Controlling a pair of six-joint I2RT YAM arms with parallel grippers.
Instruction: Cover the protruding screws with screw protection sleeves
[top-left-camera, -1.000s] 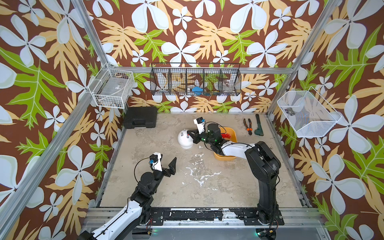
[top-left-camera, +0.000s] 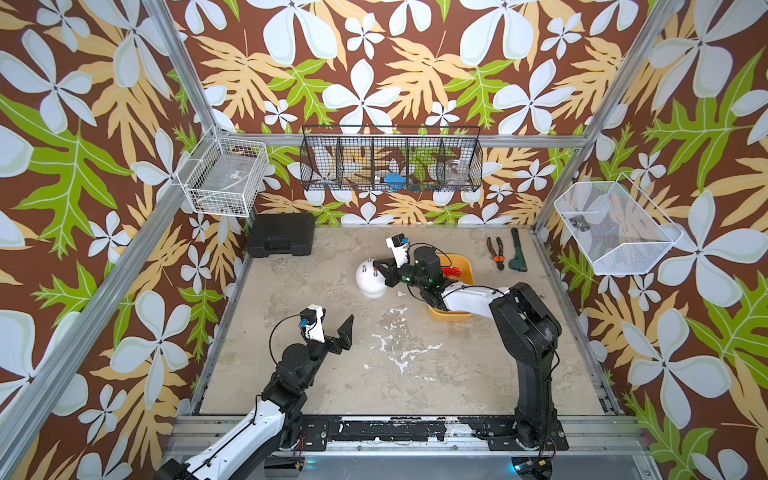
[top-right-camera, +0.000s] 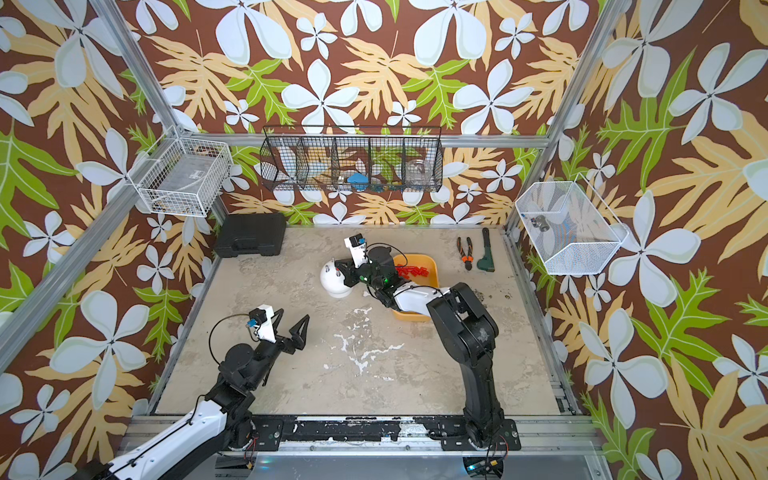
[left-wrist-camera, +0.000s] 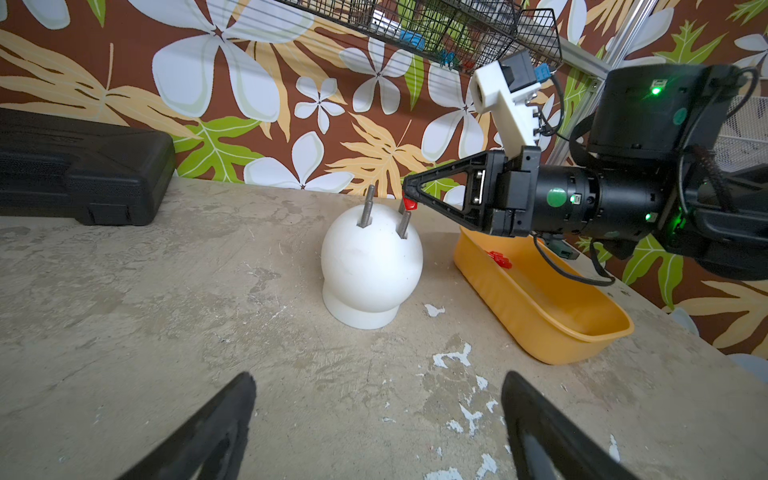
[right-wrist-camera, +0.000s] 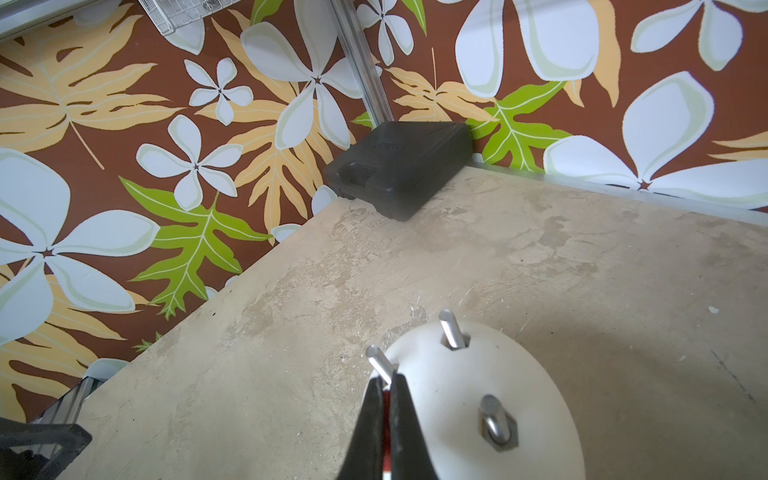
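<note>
A white dome stands on the table with three bare metal screws sticking up; in the right wrist view they are a far screw (right-wrist-camera: 452, 329), a near screw (right-wrist-camera: 496, 421) and a left screw (right-wrist-camera: 381, 364). My right gripper is shut on a red sleeve (left-wrist-camera: 410, 205) above the dome. In the left wrist view the sleeve's lower end is at the top of one screw (left-wrist-camera: 404, 225); whether it fits around the tip cannot be told. My left gripper is open and empty, well in front of the dome.
An orange bin (left-wrist-camera: 532, 308) with red sleeves (top-right-camera: 412, 273) stands right of the dome, partly under my right arm. A black case (top-left-camera: 280, 234) lies at back left; pliers (top-left-camera: 496, 254) and a green-handled tool (top-left-camera: 517, 250) at back right. The front middle is clear.
</note>
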